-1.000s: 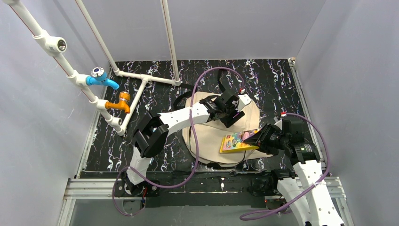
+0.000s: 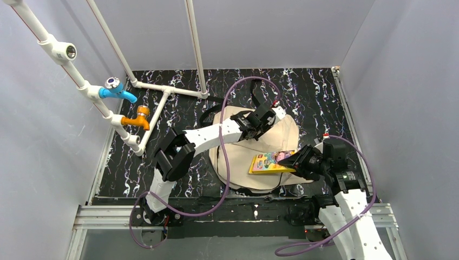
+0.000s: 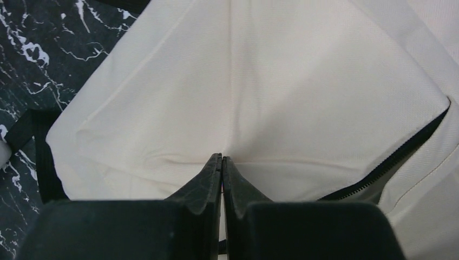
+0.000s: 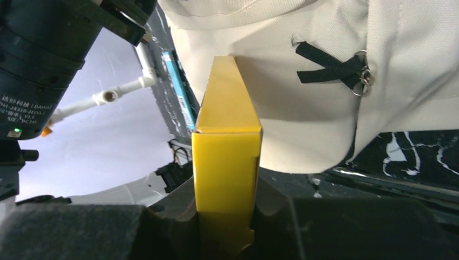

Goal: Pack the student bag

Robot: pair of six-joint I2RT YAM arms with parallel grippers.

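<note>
A cream cloth bag (image 2: 243, 168) with black straps lies flat in the middle of the table; part of its zip opening (image 3: 387, 162) shows dark in the left wrist view. Over the lower half of the bag is a yellow box (image 2: 265, 162) with a colourful printed face. My right gripper (image 2: 289, 161) is shut on one end of it, and in the right wrist view the box (image 4: 226, 162) stands edge-on between the fingers. Above the bag's upper part, my left gripper is shut, with nothing showing between its fingertips.
White pipes with a blue tap (image 2: 116, 92) and an orange tap (image 2: 138, 118) stand at the left. A blue object (image 4: 178, 89) lies beside the bag in the right wrist view. Bare dark tabletop (image 2: 138, 173) surrounds the bag.
The left gripper's fingers have turned and closed over the upper part of the bag. My left gripper missed the bag's cloth, and its fingertips met with nothing between them. My right gripper has shifted slightly left with the yellow box.
</note>
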